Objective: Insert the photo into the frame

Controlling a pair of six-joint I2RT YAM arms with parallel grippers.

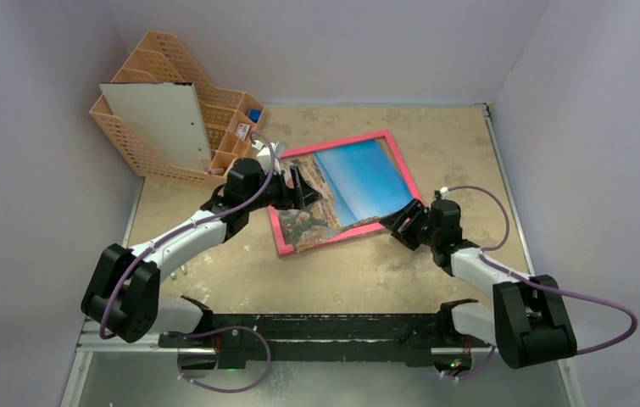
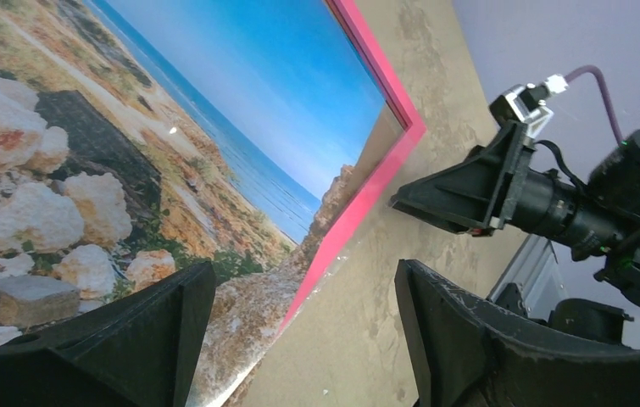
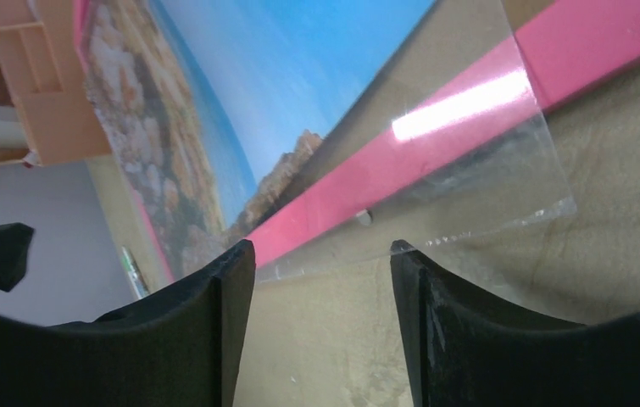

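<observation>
The pink frame [image 1: 403, 166] lies flat mid-table, holding a beach photo [image 1: 358, 174] of rocks and blue sea, with a clear sheet [image 3: 494, 195] reaching past the pink rim in the right wrist view. My left gripper [image 1: 299, 191] hangs open over the photo's rocky part [image 2: 87, 208], fingers empty. My right gripper stands open at the frame's near right edge, beside the clear sheet's edge; whether it touches the sheet I cannot tell.
An orange mesh organiser [image 1: 155, 59] with a white board [image 1: 151, 119] stands at the back left. Small pens lie at the left front. Bare table surrounds the frame, walls close it in.
</observation>
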